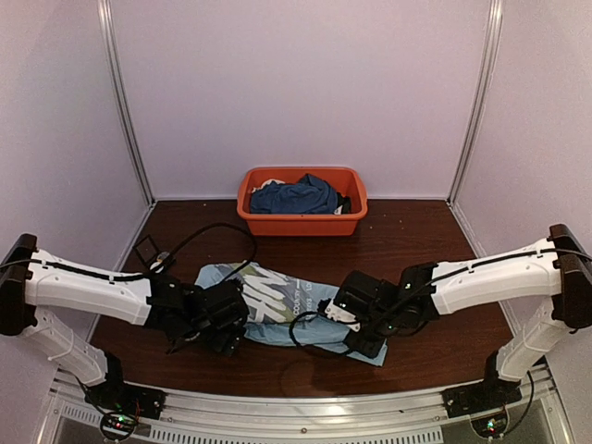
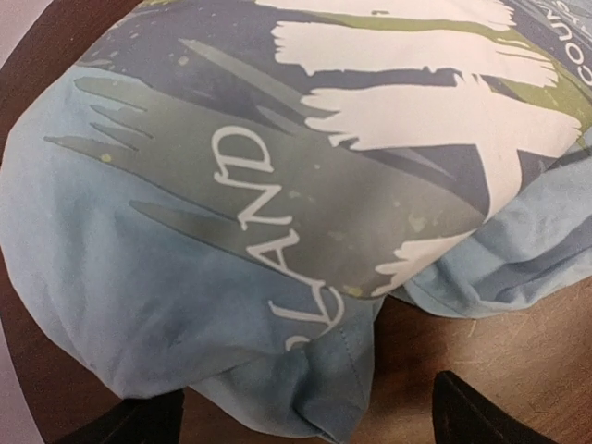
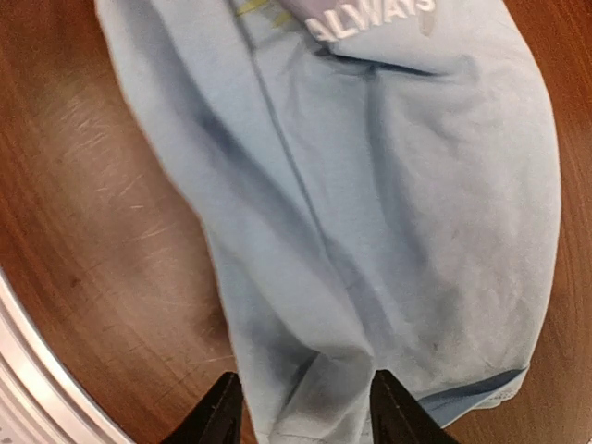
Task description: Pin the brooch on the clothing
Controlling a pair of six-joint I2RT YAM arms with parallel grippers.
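The light blue clothing (image 1: 277, 298), printed with a grey and white pattern, lies crumpled across the middle of the table. Over its left end stands my left gripper (image 1: 227, 342); in the left wrist view its dark fingers (image 2: 462, 407) are wide apart, with a fold of cloth below and between them and nothing gripped. My right gripper (image 1: 365, 350) is low over the clothing's right end. In the right wrist view its fingers (image 3: 398, 407) are apart on either side of a raised blue fold (image 3: 324, 393). I cannot make out a brooch in any view.
An orange bin (image 1: 302, 225) holding dark blue cloth stands at the back. At the left, behind my left arm, is a small dark frame-like object (image 1: 146, 248). Bare table (image 1: 407, 231) shows at the back right. A metal rail (image 1: 305, 404) runs along the front edge.
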